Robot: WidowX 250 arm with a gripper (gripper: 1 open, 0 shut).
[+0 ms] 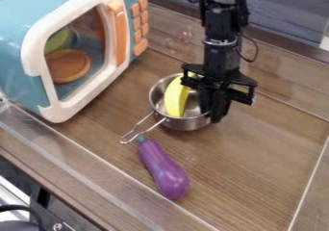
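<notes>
A metal pot (190, 120) with a wire handle sits on the wooden table, a yellow banana-like toy (176, 94) inside it. My black gripper (206, 92) is down at the pot's right rim and interior, partly covering it; whether its fingers are open or shut I cannot make out. A purple toy eggplant (162, 167) lies in front of the pot.
A toy microwave (35, 52) stands at the left with round items inside. The table's right half (270, 167) is clear; the front edge runs along the lower left.
</notes>
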